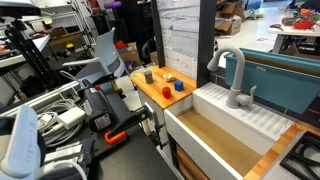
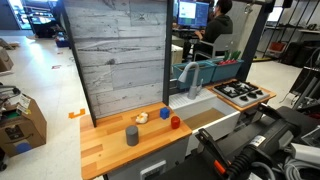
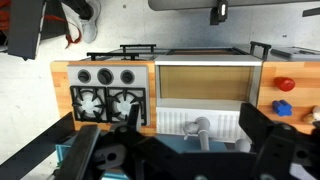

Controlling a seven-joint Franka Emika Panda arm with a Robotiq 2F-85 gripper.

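In the wrist view my gripper is open high above the toy kitchen, its dark fingers far apart with nothing seen between them. A red object lies near the front edge of the wooden counter, with a blue object behind it. A grey cup stands toward the counter's other end. Small yellow and whitish items lie farther back. The sink basin looks empty, and a grey faucet rises behind it.
A stove with black grates is at the sink's other side. Behind the sink runs a teal bin. A tall whitewashed plank panel backs the wooden counter. Loose cables lie near the arm.
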